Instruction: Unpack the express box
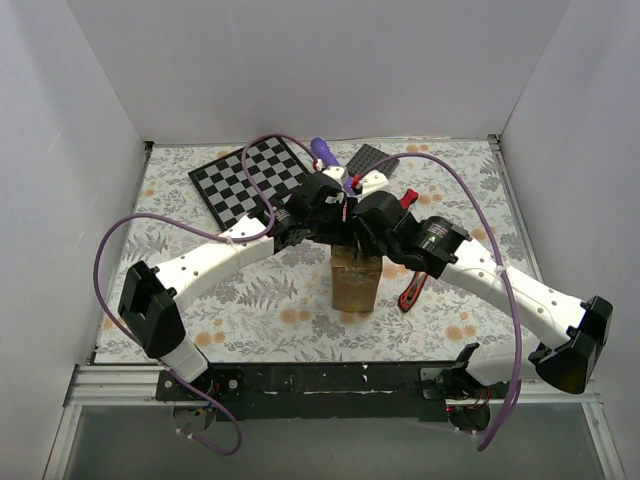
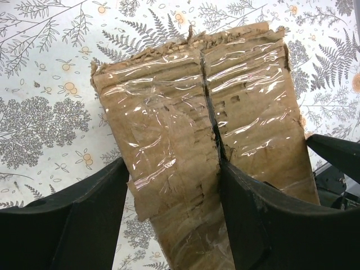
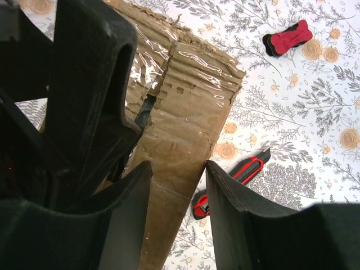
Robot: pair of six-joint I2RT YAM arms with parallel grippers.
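Note:
The brown cardboard box (image 1: 355, 285), wrapped in shiny tape, stands on the patterned cloth in front of both arms. In the left wrist view its top shows two flaps with a dark slit (image 2: 209, 101) between them. My left gripper is open over the left flap (image 2: 163, 129), one finger by the outer edge, the other at the slit. My right gripper stands open at the box's right side, its fingers on either side of the right flap's (image 3: 185, 118) outer edge. Whether the fingers touch the cardboard cannot be told. The box's contents are hidden.
A red-and-black utility knife (image 3: 230, 183) lies just right of the box, with a small red tool (image 3: 288, 38) farther back. Behind are a purple-handled tool (image 1: 322, 150), a checkered board (image 1: 245, 180) and a dark grid pad (image 1: 372, 160). The grippers sit very close together.

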